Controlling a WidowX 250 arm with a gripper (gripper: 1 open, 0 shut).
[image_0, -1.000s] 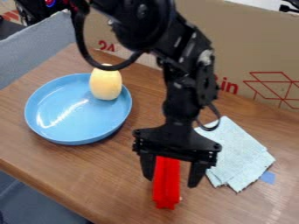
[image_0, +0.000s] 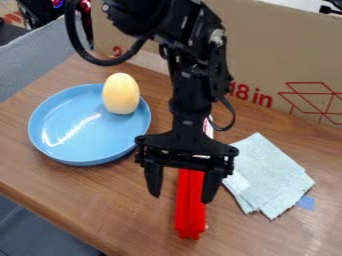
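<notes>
My black gripper (image_0: 185, 180) is open, held over a red elongated object (image_0: 190, 215) lying on the wooden table, its two fingers on either side above it; the upper part of the red object is hidden behind the gripper. A blue plate (image_0: 83, 130) sits at the left, with a pale yellow egg-shaped object (image_0: 120, 93) on its back right part. A folded light blue cloth (image_0: 271, 180) lies to the right of the gripper.
A cardboard box (image_0: 287, 75) with red print stands along the back. A grey edge borders the table (image_0: 107, 210) at the left. A small blue patch is beside the cloth.
The arm and gripper have moved slightly up and back, away from the camera, and a little left. The red object, plate and cloth stay in place.
</notes>
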